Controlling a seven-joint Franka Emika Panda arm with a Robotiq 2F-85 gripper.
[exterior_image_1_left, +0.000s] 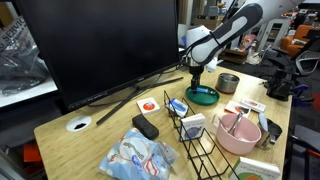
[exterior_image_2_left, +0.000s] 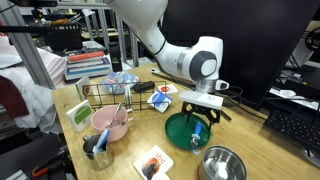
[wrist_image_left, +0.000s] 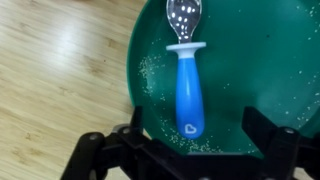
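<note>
A spoon with a blue handle (wrist_image_left: 189, 95) and a metal head lies on a green plate (wrist_image_left: 235, 70). In the wrist view my gripper stands open, one finger on either side of the handle's lower end, with nothing gripped. The second exterior view has the gripper (exterior_image_2_left: 207, 117) low over the plate (exterior_image_2_left: 177, 127), close to the blue handle (exterior_image_2_left: 197, 128). From the first exterior view the white arm reaches down to the plate (exterior_image_1_left: 205, 99), and the spoon's blue handle (exterior_image_1_left: 203, 91) shows just under the fingers.
A metal pot (exterior_image_2_left: 222, 160) stands close beside the plate. A black wire rack (exterior_image_1_left: 205, 150), a pink tub (exterior_image_1_left: 240, 133) and a large monitor (exterior_image_1_left: 115, 45) are nearby. Bare wood lies at the left of the table (exterior_image_1_left: 85, 150).
</note>
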